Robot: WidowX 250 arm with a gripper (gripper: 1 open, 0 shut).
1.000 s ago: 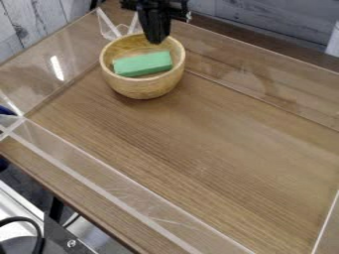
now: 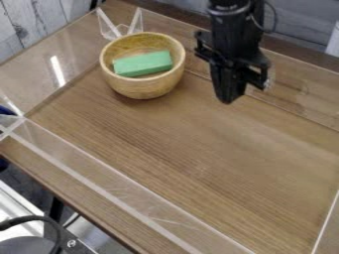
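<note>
My black gripper (image 2: 231,89) hangs over the table right of centre, to the right of a wooden bowl (image 2: 157,84) and apart from it. It is shut, with nothing visible between its fingers. A green block (image 2: 142,63) lies inside the bowl.
The light wooden table (image 2: 184,171) is clear across the front and right. A clear plastic piece (image 2: 119,25) is at the back left, behind the bowl. A clear plastic wall runs along the left and front-left. Black cables (image 2: 34,233) show at the bottom left corner.
The gripper has moved from over the bowl at the top of the view toward the right and forward, lower in the view. The bowl and green block look unmoved.
</note>
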